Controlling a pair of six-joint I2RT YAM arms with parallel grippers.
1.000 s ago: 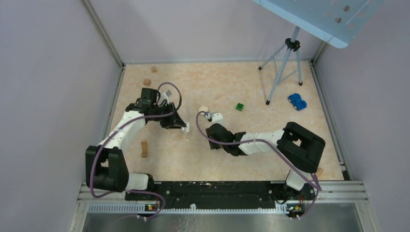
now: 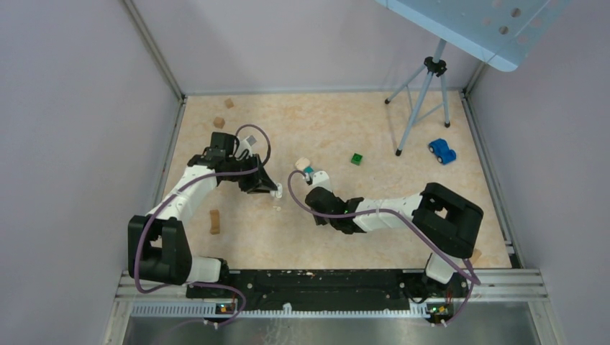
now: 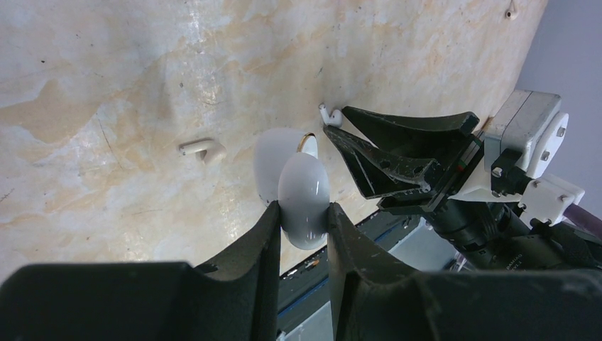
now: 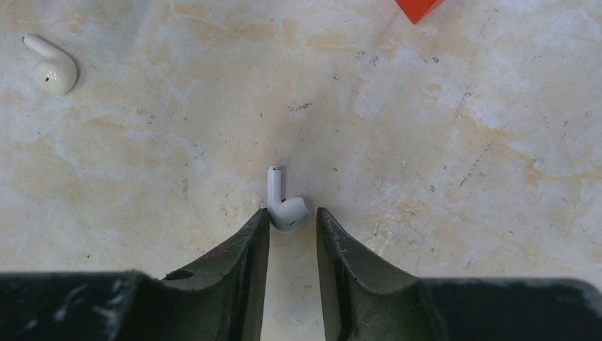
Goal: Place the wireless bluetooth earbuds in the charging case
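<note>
My left gripper is shut on the white charging case [image 3: 301,188], which hangs above the table. A gold-edged part shows at its far side; its earbud slots are out of sight. My right gripper points down at the table with its fingers part open. One white earbud [image 4: 289,214] lies between its fingertips, stem pointing away; its head is close to the left finger [image 4: 257,238], with a small gap on the right. The other earbud rests loose on the table, and shows at the upper left of the right wrist view.
Beyond the right arm lie a teal block [image 2: 308,170] and a green block [image 2: 357,159]. A blue toy car [image 2: 442,151] and a tripod [image 2: 422,100] occupy the far right. Wooden blocks are scattered at the left. Bare table surrounds both earbuds.
The right wrist has shifted slightly left and towards the front, uncovering the teal block. The left arm, with the case, has barely moved.
</note>
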